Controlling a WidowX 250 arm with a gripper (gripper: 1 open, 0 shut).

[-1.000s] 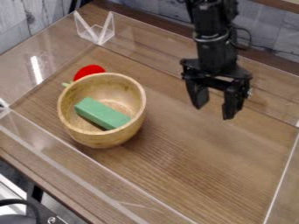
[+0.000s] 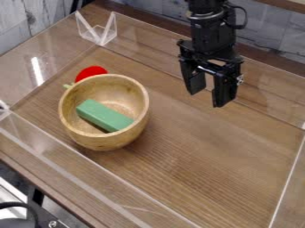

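My black gripper [image 2: 210,78] hangs over the upper right of the wooden table [image 2: 215,156], with its two finger assemblies standing apart and nothing seen between them. To the lower left a pale wooden bowl [image 2: 125,132] holds a green block [image 2: 105,114]. A red round object [image 2: 92,74] lies just behind the bowl, partly hidden near its rim.
A small clear V-shaped plastic piece [image 2: 102,28] is at the back left. The middle and front right of the table are bare. The table's edge runs along the lower left.
The arm has drawn back slightly toward the top of the view and turned a little. The bowl, green block and red object look unmoved.
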